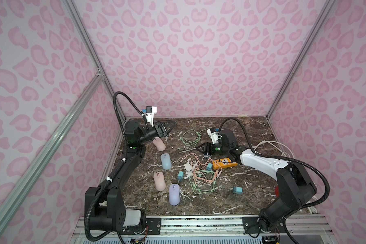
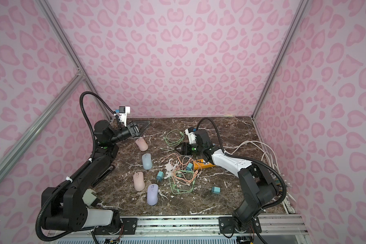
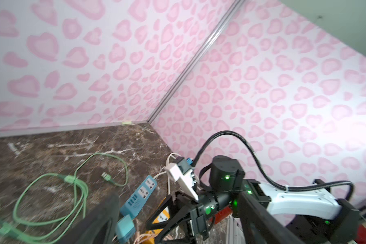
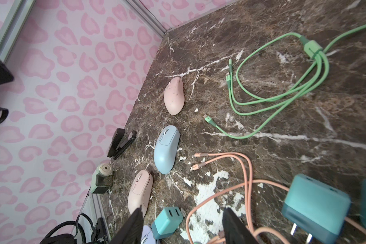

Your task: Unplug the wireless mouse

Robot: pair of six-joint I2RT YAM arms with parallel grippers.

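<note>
Several mice lie on the dark marble table: a pink mouse [image 1: 159, 144] at the back, a blue mouse [image 1: 166, 161], another pink mouse [image 1: 159, 181], and a lavender mouse [image 1: 174, 194] nearest the front. No cable shows on any of them in the right wrist view. Raised above the back pink mouse, my left gripper [image 1: 172, 125] is open, its blurred fingers [image 3: 94, 222] apart and empty. My right gripper [image 1: 200, 148] hovers over the cables right of the mice, open, with fingers [image 4: 236, 227] spread and no object held between them.
A green cable [image 4: 272, 97] and orange cables [image 4: 248, 179] are coiled mid-table. A blue power strip [image 3: 139, 196] and an orange one [image 1: 225, 163] sit under my right arm. Blue-green plugs [image 1: 180, 175] lie scattered. The back right is mostly clear.
</note>
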